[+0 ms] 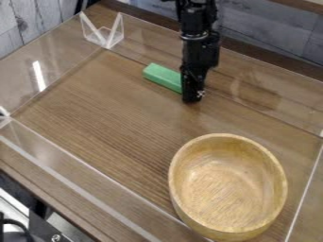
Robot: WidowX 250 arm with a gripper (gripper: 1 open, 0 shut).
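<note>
A green block (164, 77) lies on the wooden table (101, 132) in the upper middle. My black gripper (192, 93) reaches down from the top and is low at the block's right end, over part of it. It looks shut; whether anything is between its fingers is hidden.
A large wooden bowl (228, 189) sits at the lower right. A clear plastic V-shaped object (104, 32) stands at the back left. The left and middle of the table are clear.
</note>
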